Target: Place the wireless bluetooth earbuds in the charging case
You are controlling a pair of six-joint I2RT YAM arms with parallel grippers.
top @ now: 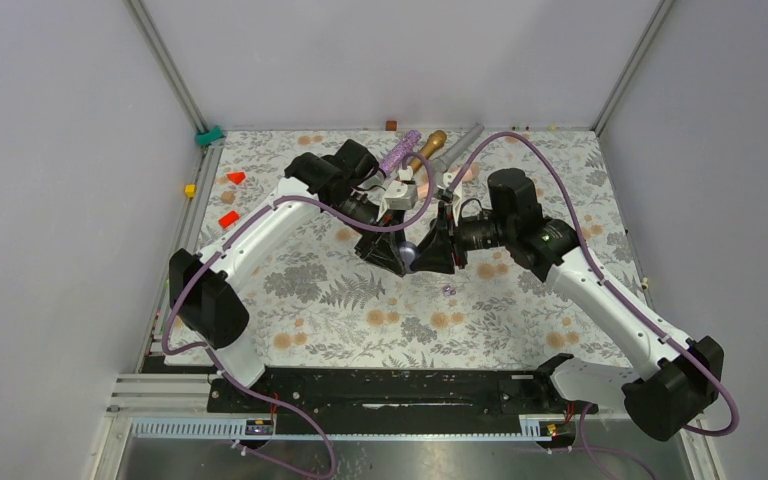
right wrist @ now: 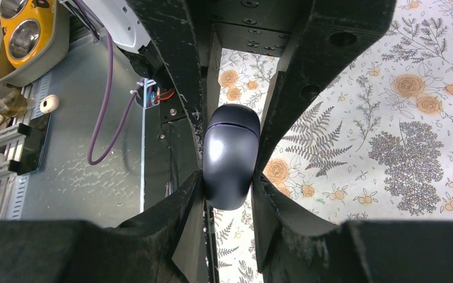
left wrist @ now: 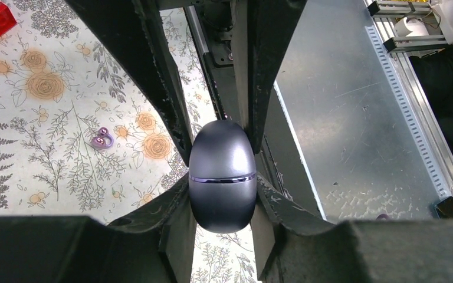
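Note:
Both grippers meet over the middle of the mat around a dark silver-grey charging case (top: 408,253), its lid seam visible and closed. My left gripper is shut on the case (left wrist: 222,154); in the left wrist view the other gripper's black fingers reach in from above. My right gripper is also shut on the case (right wrist: 228,165), seen in the right wrist view with the left gripper's fingers beyond it. One small purple earbud lies on the floral mat (top: 310,300), toward the front from the grippers.
Microphones and a peach rod (top: 400,150) lie at the back of the mat behind the grippers. Red blocks (top: 228,218) are at the left edge. The front part of the mat is mostly clear, bordered by a dark rail.

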